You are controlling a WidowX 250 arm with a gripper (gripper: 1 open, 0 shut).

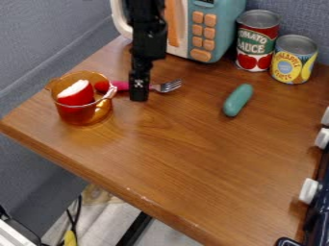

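Note:
The black gripper (139,88) is lowered over a fork (164,86) with a pink handle, its fingertips at the handle; whether they are apart or closed on it cannot be made out. An orange translucent pot (81,112) to the left holds red and white pieces (76,92). A teal oblong object (238,100) lies to the right.
A toy microwave (203,34) stands at the back, with a tomato can (256,40) and a yellow can (294,60) beside it. A dark appliance (316,211) with white knobs is at the right edge. The front of the wooden table (193,173) is clear.

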